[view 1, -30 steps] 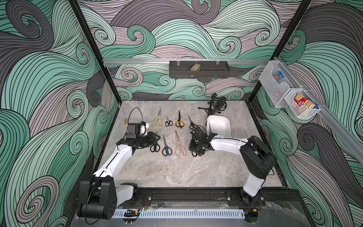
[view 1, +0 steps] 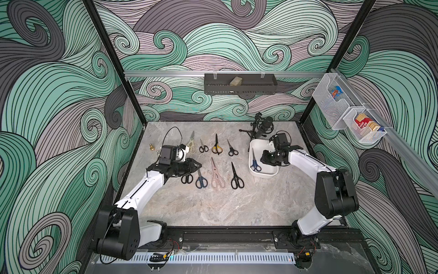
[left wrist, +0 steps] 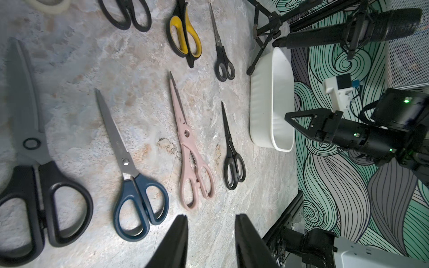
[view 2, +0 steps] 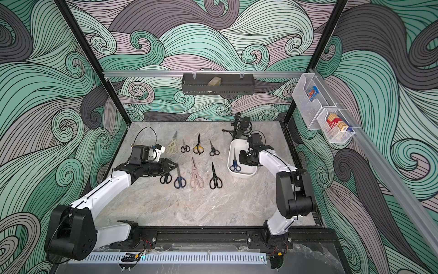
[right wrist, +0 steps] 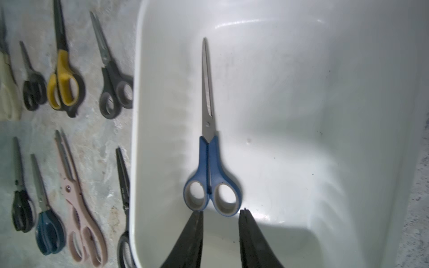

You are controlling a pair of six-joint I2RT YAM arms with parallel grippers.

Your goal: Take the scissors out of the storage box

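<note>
One pair of blue-handled scissors (right wrist: 208, 151) lies inside the white storage box (right wrist: 136, 134), blades pointing to the far end, near the box's left wall. My right gripper is over the box with its fingers apart, close to the handle loops in the right wrist view, and nothing is between them. Over the left part of the table, my left gripper also has its fingers apart and empty. Out on the table lie pink scissors (left wrist: 190, 154), black scissors (view 1: 236, 178) and dark blue scissors (left wrist: 134, 183), among several others.
A black tripod-like stand (view 1: 260, 125) stands just behind the box. Several scissors lie in two rows left of the box, including a yellow-handled pair (view 1: 217, 147). The table's front strip (view 1: 219, 207) is bare.
My right gripper has moved right and back, from over the black scissors to over the box, uncovering the blue scissors inside. My left gripper has shifted slightly to the right.
</note>
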